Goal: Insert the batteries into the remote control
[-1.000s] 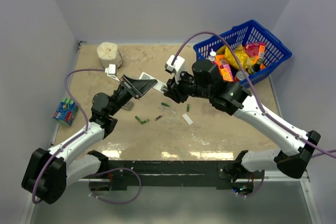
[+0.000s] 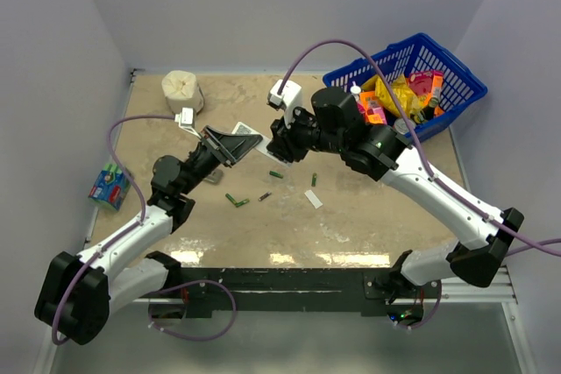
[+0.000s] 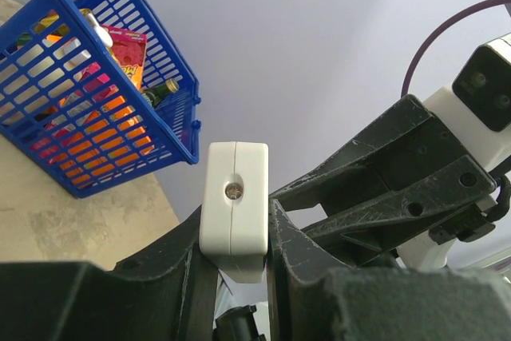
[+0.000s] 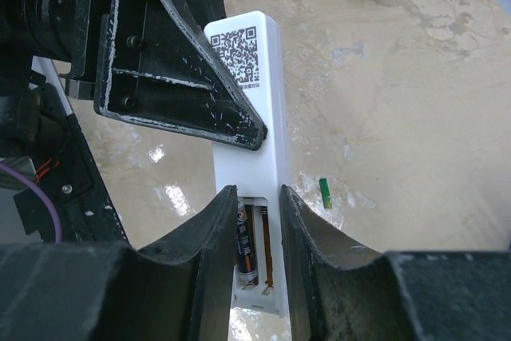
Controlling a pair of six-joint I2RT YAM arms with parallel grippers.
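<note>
My left gripper point(image 2: 235, 139) is shut on the white remote point(image 4: 247, 165), holding it in the air by its upper part. In the right wrist view the battery compartment is uncovered, with a dark battery point(image 4: 246, 245) lying inside. My right gripper point(image 2: 282, 142) is at the compartment end of the remote, its fingertips close to the compartment; whether anything is between them is unclear. Loose green batteries point(image 2: 235, 201) lie on the table below, near a white battery cover point(image 2: 314, 199).
A blue basket point(image 2: 465, 85) of packages stands at the back right. A paper roll point(image 2: 181, 89) is at the back left, a coloured box point(image 2: 110, 186) at the left edge. The front middle of the table point(image 2: 263, 243) is clear.
Over the last second my right gripper has shifted slightly left and up in the top view, against the remote. The left arm looks unchanged.
</note>
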